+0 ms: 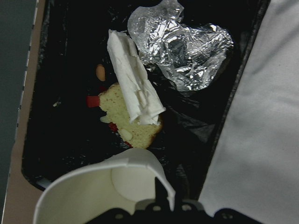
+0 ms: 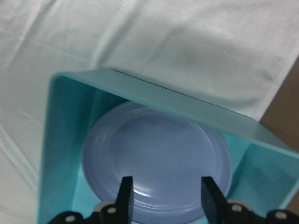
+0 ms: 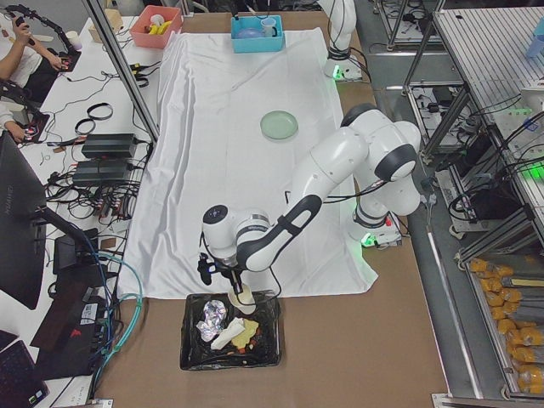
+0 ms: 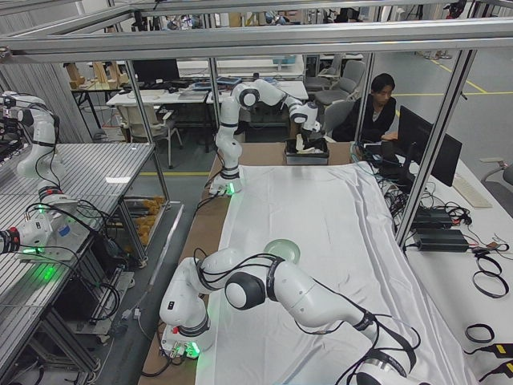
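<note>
A white paper cup [image 1: 74, 196] is in my left gripper [image 3: 229, 280], shut on its rim, over the near end of a black-lined bin [image 3: 229, 357]. The bin holds crumpled foil [image 1: 187, 56], rolled white paper [image 1: 131, 79] and a bread piece [image 1: 140, 137] with red bits. My right gripper stands open above a blue plate [image 2: 154, 154] lying inside a light-blue box [image 2: 70, 93], with nothing between its fingers. A green plate [image 3: 279, 124] lies on the cloth.
The white cloth [image 3: 212, 153] is mostly clear. A red box [image 3: 144, 34] with items stands on the side table at the back left, where monitors and cables crowd the edge.
</note>
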